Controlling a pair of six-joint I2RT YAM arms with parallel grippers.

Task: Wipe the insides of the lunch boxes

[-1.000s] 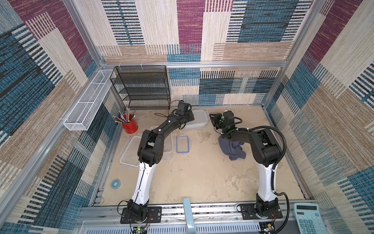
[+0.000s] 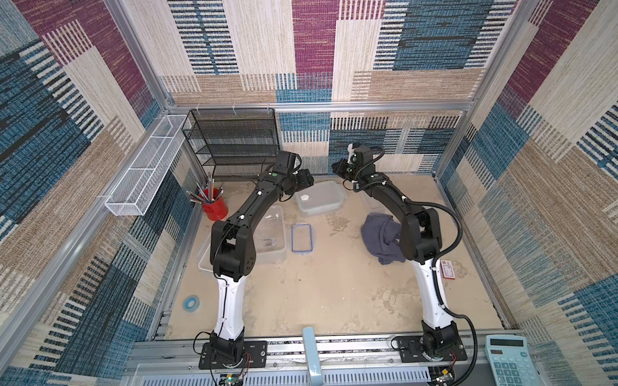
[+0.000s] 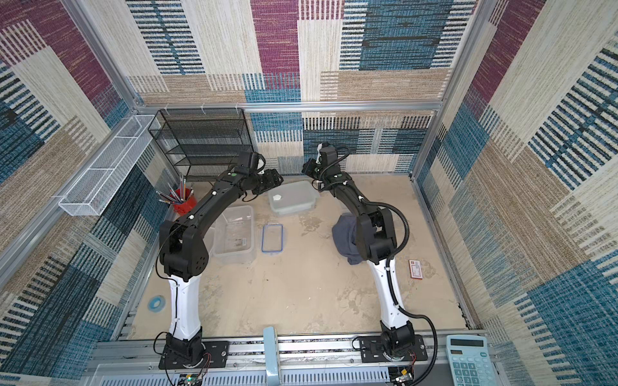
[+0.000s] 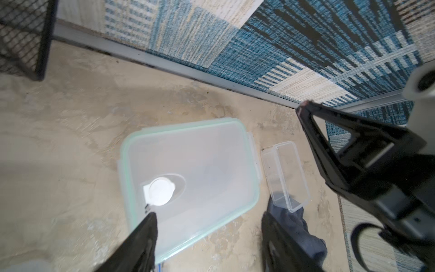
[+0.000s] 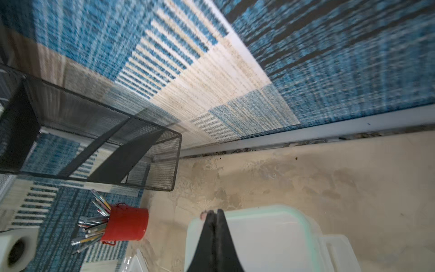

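Note:
A translucent lunch box (image 2: 320,196) with a mint rim lies at the back centre, seeming lidded, with a round white piece (image 4: 160,190) on it. My left gripper hangs open above its left end, holding nothing. My right gripper is shut above and behind its right end, nothing visible between the fingers. A small clear box (image 4: 285,174) lies to its right, beside a grey cloth (image 2: 384,238). A larger clear box (image 3: 235,225) stands at the left, partly hidden by my left arm, and a small blue-rimmed piece (image 3: 272,238) lies at the centre.
A black mesh rack (image 2: 231,138) stands at the back left, near a red pen cup (image 2: 215,207). A white wire basket (image 2: 145,164) hangs on the left wall. A blue tape ring (image 2: 191,303) lies front left. The front middle of the table is clear.
Both arms have risen away from the back-centre box, the right one swinging inward and toward the back, the left one shifting slightly left. The box is more exposed now.

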